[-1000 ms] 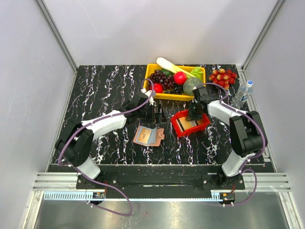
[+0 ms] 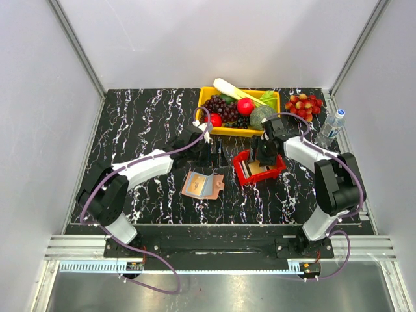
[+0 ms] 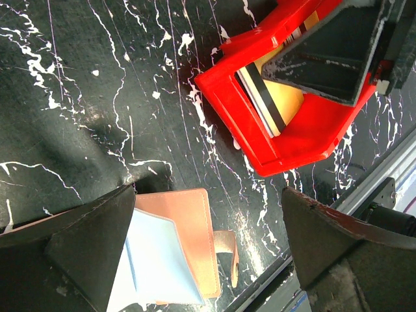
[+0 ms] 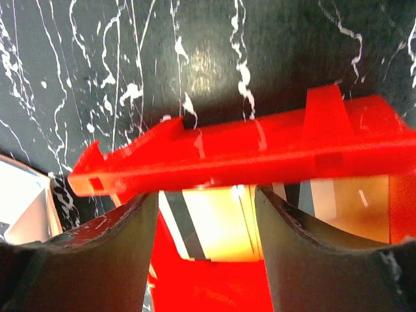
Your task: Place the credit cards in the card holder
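Several cards (image 4: 218, 224), gold with dark stripes, lie in a red tray (image 2: 279, 170) right of centre. Over that tray my right gripper is open, its fingertips beside a gold card; nothing is visibly gripped. Left of the tray, the tan card holder (image 2: 219, 185) lies spread open with pale, clear sleeves (image 3: 153, 260), and a gold-orange card (image 2: 196, 184) shows in it. My left gripper (image 2: 216, 156) hangs open and empty behind the holder. The right arm's finger (image 3: 325, 65) hides part of the tray in the left wrist view.
Behind both arms stands a yellow crate (image 2: 242, 132) of fruit and vegetables. Reddish fruit (image 2: 304, 105) and a clear bottle (image 2: 330, 128) are at the back right. The dark marbled table (image 2: 146, 117) is bare at the back left.
In the top view, the right gripper's fingers have spread apart over the red tray and shifted slightly left. The left arm and the holder look unmoved.
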